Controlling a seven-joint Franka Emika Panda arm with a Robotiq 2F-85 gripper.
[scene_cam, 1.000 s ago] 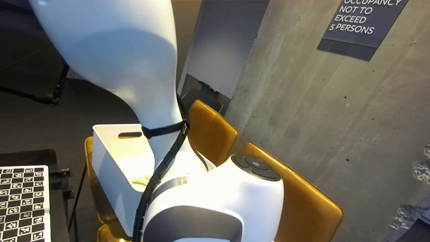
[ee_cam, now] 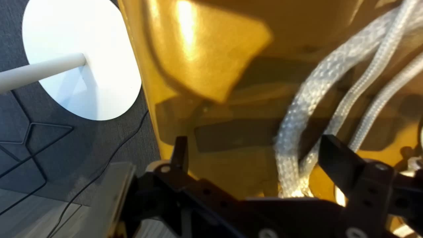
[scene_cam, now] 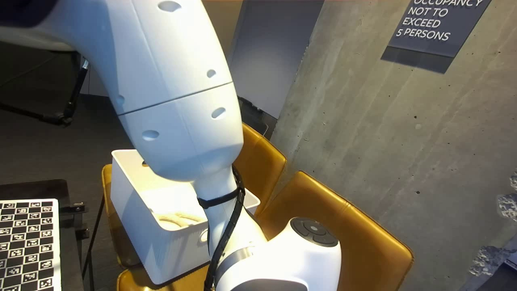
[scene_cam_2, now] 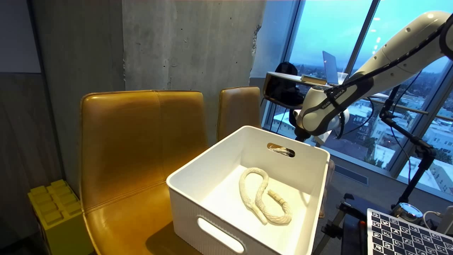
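In the wrist view my gripper stands open above a tan leather seat. Strands of a pale braided rope run down toward the gripper, close to the right finger; nothing is clamped. Whether that finger touches the rope I cannot tell. Exterior view 2 has a white box on a chair, with another pale rope curled on its floor. Behind the box's far wall my arm's end reaches low, its fingers hidden there. Only the arm shows in exterior view 1, the gripper lying below the frame.
Tan chair backs stand along the concrete wall. A checkered board lies on a dark stand beside the box. Past the seat's left edge, a white round base and thin cables lie on the floor.
In exterior view 1 the arm's wrist has dropped lower and shifted somewhat right. More of the box's inside shows now, though the arm covers most of its far handle slot. The box stays put.
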